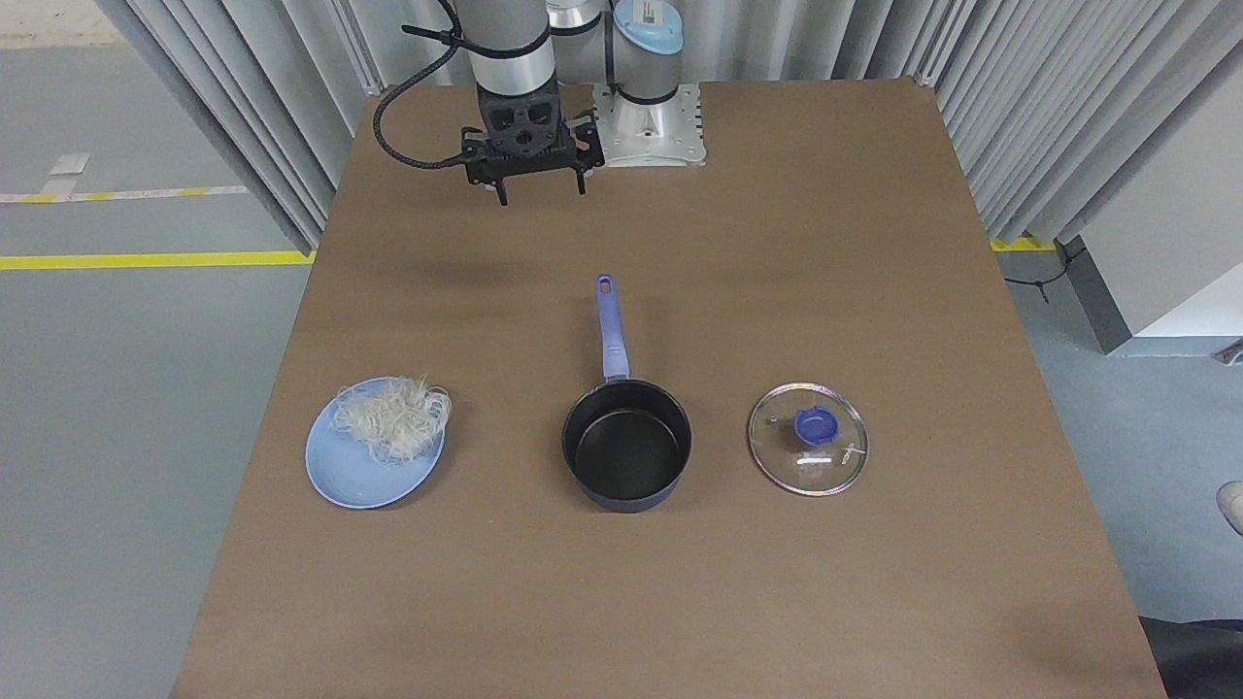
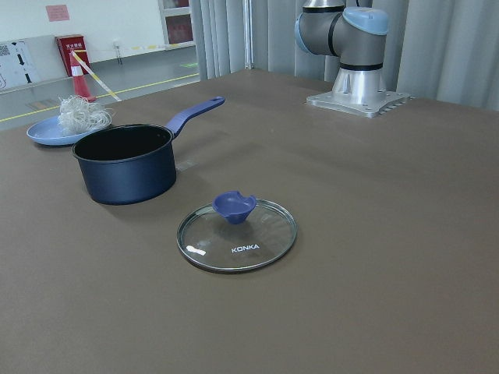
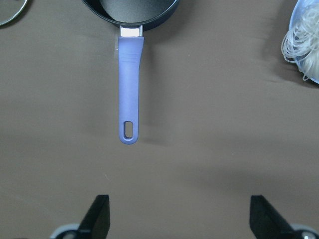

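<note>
A dark saucepan (image 1: 625, 454) rests mid-table with its lilac handle (image 3: 129, 84) pointing toward the robot. Left of it in the front view, a pale blue plate (image 1: 355, 472) carries a heap of white noodles (image 1: 399, 414); to the right lies a glass lid (image 2: 261, 234) with a blue knob (image 1: 816, 425). My gripper (image 1: 542, 193) is high at the back of the table, beyond and left of the handle's end. In the wrist view its two fingers stand wide apart at the bottom, nothing between them.
The robot's base (image 1: 653, 134) is at the back edge, curtains behind it. The table (image 1: 629, 594) is otherwise clear in front of and behind the saucepan and out to the right edge.
</note>
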